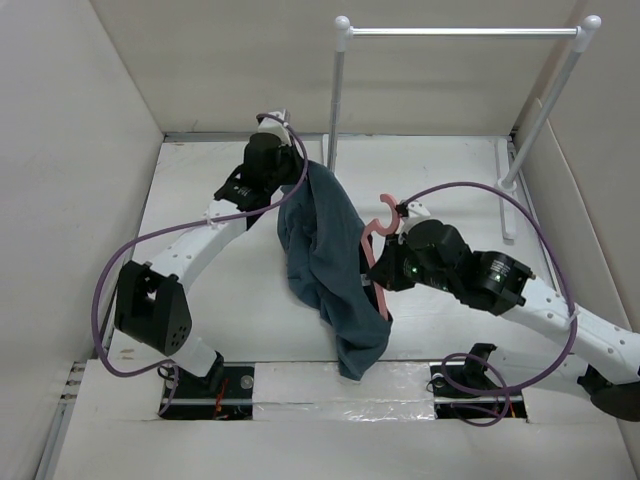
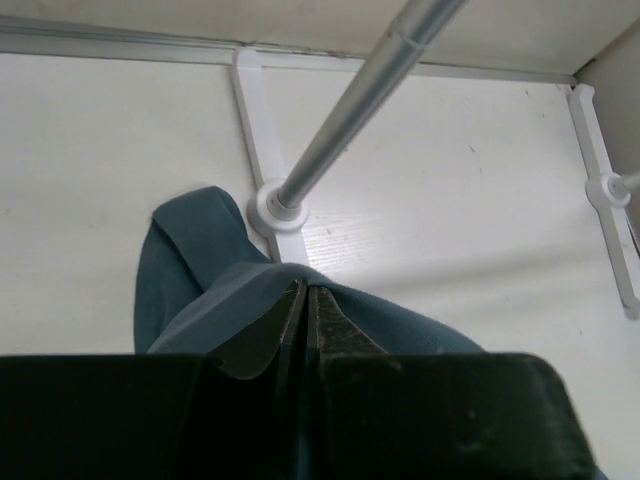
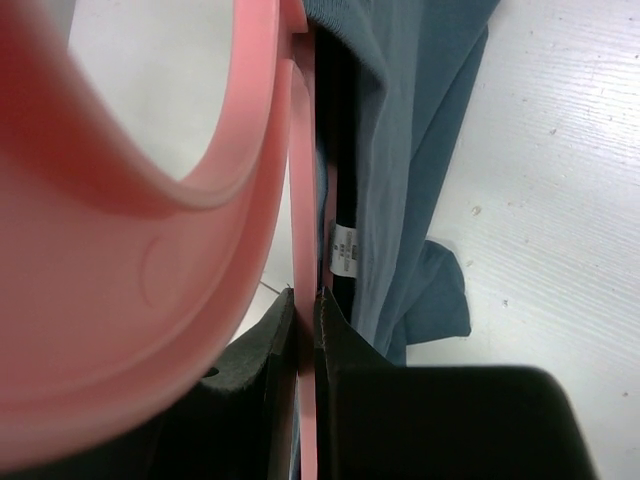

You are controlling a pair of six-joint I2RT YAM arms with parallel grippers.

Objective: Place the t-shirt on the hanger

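The dark teal t-shirt (image 1: pixel 325 250) hangs and drapes in a long fold between my grippers. At its upper end my left gripper (image 1: pixel 292 160) is shut on the cloth, which rises into its fingers in the left wrist view. My right gripper (image 1: pixel 380 268) is shut on the pink hanger (image 1: pixel 370 240), upright with its hook on top. In the right wrist view the hanger (image 3: pixel 302 200) runs between the fingers, with a black strip and shirt cloth (image 3: pixel 400 180) right beside it; how far it sits inside the shirt is unclear.
A white rail rack (image 1: pixel 460 32) stands at the back right, its left post (image 2: pixel 340 120) just behind the shirt's upper end. The white floor (image 1: pixel 190 180) is clear at the left. Walls bound the area at back and sides.
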